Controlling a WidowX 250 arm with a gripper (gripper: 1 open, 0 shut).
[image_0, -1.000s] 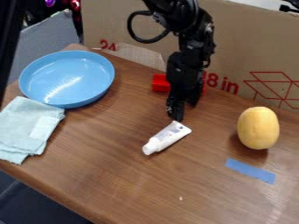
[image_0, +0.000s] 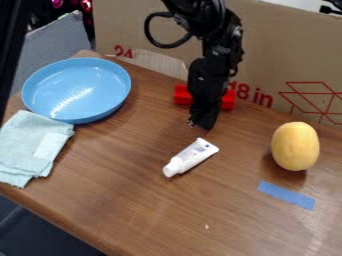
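Observation:
My black gripper (image_0: 203, 120) hangs low over the wooden table (image_0: 160, 215), just in front of a red rectangular block that lies against the cardboard. Its fingers look close together, with nothing visible held, though the dark shape makes this hard to see. A white tube (image_0: 190, 157) lies on the table below the gripper, apart from it. A yellow oval object (image_0: 294, 146) stands to the right, and a blue strip (image_0: 285, 194) lies below that.
A blue plate (image_0: 74, 90) and a folded pale cloth (image_0: 30, 148) are at the left, near the table's edge. A cardboard wall (image_0: 294, 60) runs along the back. The lower middle of the table is clear.
The gripper has shifted slightly to the left and up, showing more of the red object to its right. The objects on the table look unmoved.

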